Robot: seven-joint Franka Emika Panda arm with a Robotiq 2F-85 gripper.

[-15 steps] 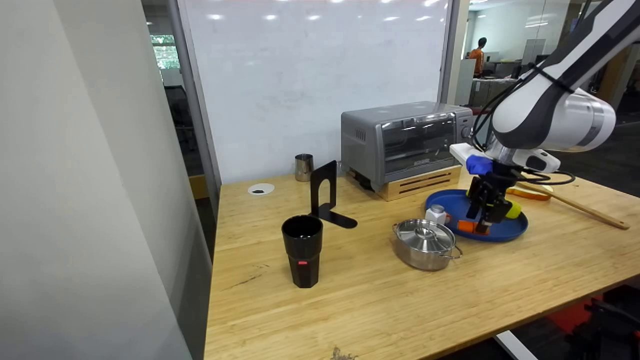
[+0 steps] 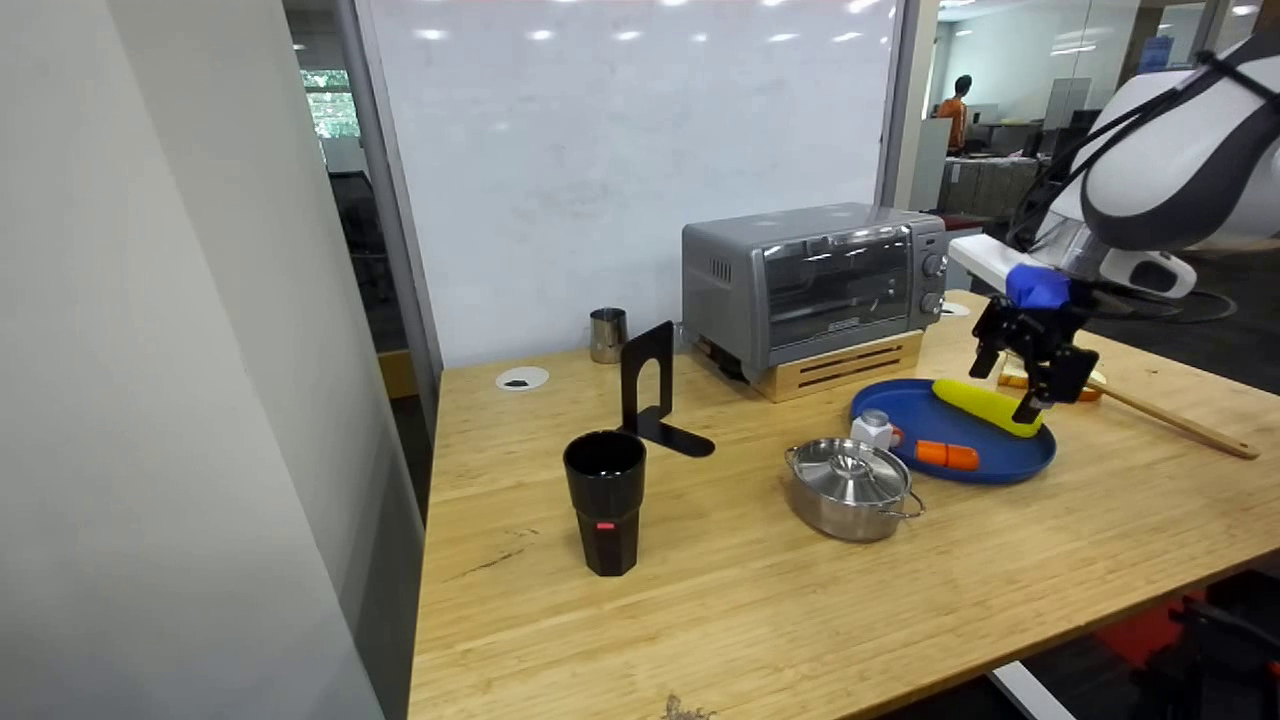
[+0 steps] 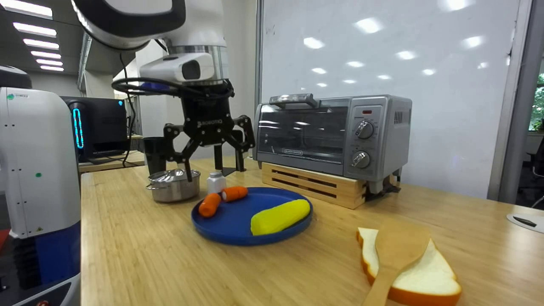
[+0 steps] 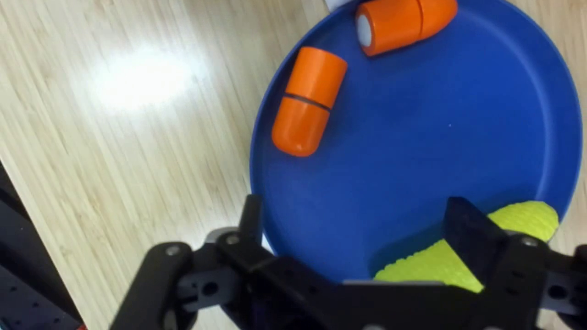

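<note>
My gripper (image 3: 219,165) hangs open above the table, nothing between its fingers. Seen from the wrist, its fingertips straddle the near part of the blue plate (image 4: 407,148), one in front of the yellow corn-like piece (image 4: 434,266) and partly hiding it. That yellow piece (image 3: 280,216) lies on the plate's side nearer the bread. Two orange carrot-like pieces lie on the plate's other side: one piece (image 4: 309,101) by the rim, the second piece (image 4: 404,23) close by. In exterior view 1 the gripper (image 2: 1008,390) is over the yellow piece's end of the plate.
Beside the plate stand a white shaker (image 2: 872,428) and a lidded steel pot (image 2: 849,490). A toaster oven (image 2: 816,282) on a wooden base is behind. A wooden spatula (image 3: 400,250) rests across a bread slice (image 3: 441,278). A black cup (image 2: 605,504) and bookend (image 2: 654,396) stand left.
The arm has risen and moved right in exterior view 1, away from the orange pieces. The objects on the table look unmoved.
</note>
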